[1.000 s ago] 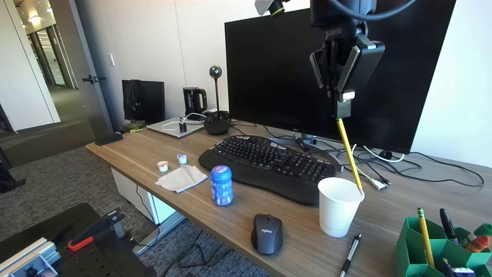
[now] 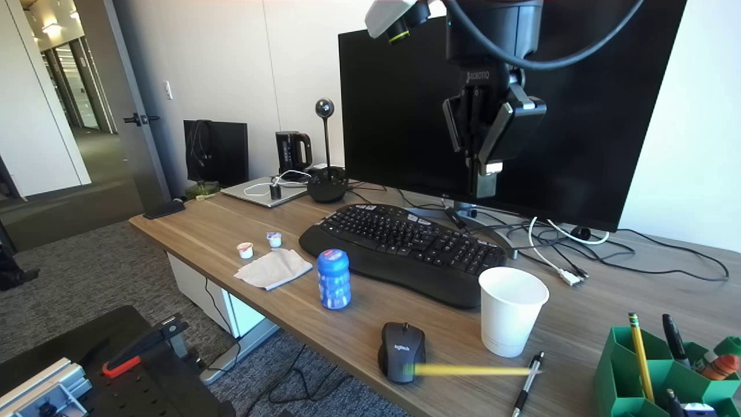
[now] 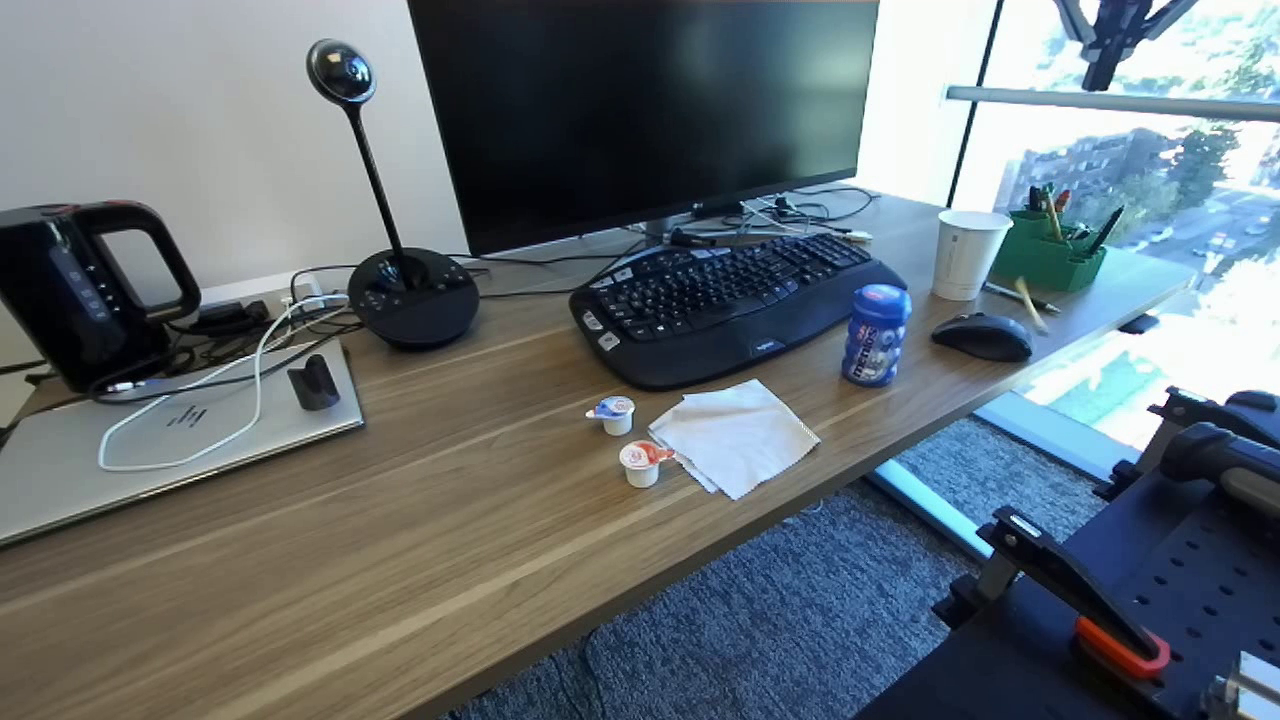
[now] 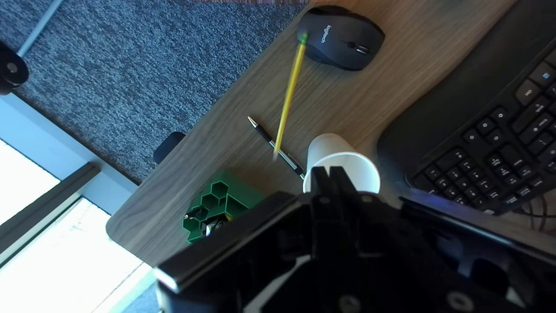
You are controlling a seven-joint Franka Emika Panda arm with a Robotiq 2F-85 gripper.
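Observation:
High above the desk, in front of the monitor, my gripper (image 2: pixel 484 184) is shut, and no object shows between its fingertips. A yellow pencil (image 2: pixel 472 370), slightly blurred, is down by the desk's front edge, well below the gripper. In the wrist view one end of the pencil (image 4: pixel 289 96) overlaps the black mouse (image 4: pixel 341 37) and its other end overlaps a black-and-silver pen (image 4: pixel 276 146). Whether it rests on them cannot be told. A white paper cup (image 2: pixel 512 309) stands upright behind the pencil; its visible inside looks empty.
A green holder (image 2: pixel 615 361) with pencils and pens stands at the right. The black keyboard (image 2: pixel 410 247) lies left of the cup. A blue bottle (image 2: pixel 334 279), a cloth (image 2: pixel 274 268) and two small creamer cups sit farther left. Cables trail under the monitor (image 2: pixel 417 139).
The pencil has gone from the gripper, where it hung with its lower end at the cup's rim, to the desk front. The gripper has shifted left. The cup looks unmoved.

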